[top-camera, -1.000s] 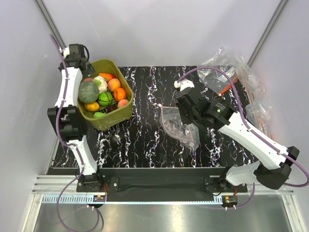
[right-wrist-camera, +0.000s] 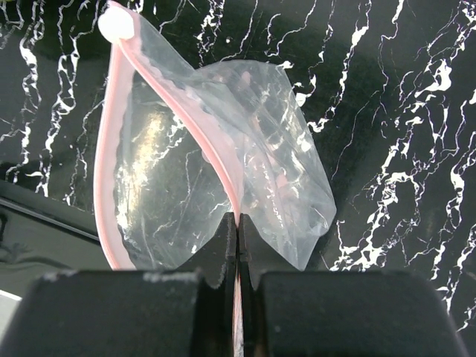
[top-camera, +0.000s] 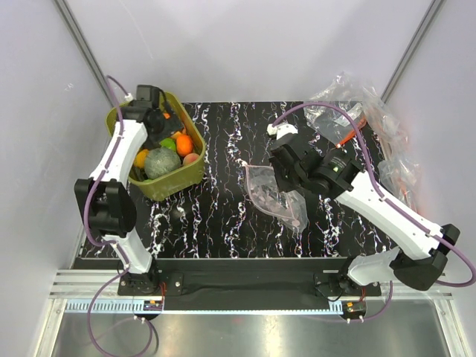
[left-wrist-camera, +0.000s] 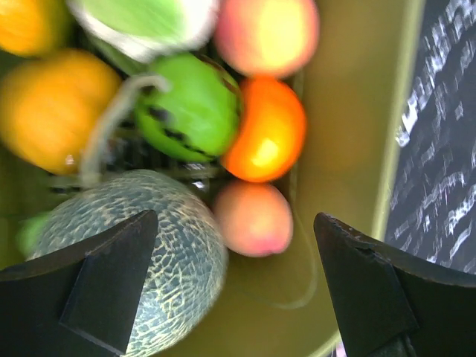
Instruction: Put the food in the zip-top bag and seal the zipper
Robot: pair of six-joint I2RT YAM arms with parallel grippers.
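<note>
Pieces of food fill the olive basket (top-camera: pixel 177 182): a large round green melon (top-camera: pixel 162 163), an orange (top-camera: pixel 184 144), a peach (top-camera: pixel 191 158) and others. My left gripper is open over the basket, its fingers wide apart with nothing held. In the left wrist view the streaked melon (left-wrist-camera: pixel 160 245) lies partly behind the left finger, and a small peach (left-wrist-camera: pixel 254 219) shows between the fingers. The clear zip bag (top-camera: pixel 268 195) rests mid-table, mouth parted. My right gripper is shut on one pink edge of the bag's mouth.
At the back right, other clear plastic bags (top-camera: pixel 335 111) lie in a heap, one with something orange inside. Bare marbled table (top-camera: pixel 219 141) separates the basket from the bag.
My left gripper has moved right, from the basket's back left corner to over its middle. The melon has shifted right and toward the front. The right arm holds nearly still.
</note>
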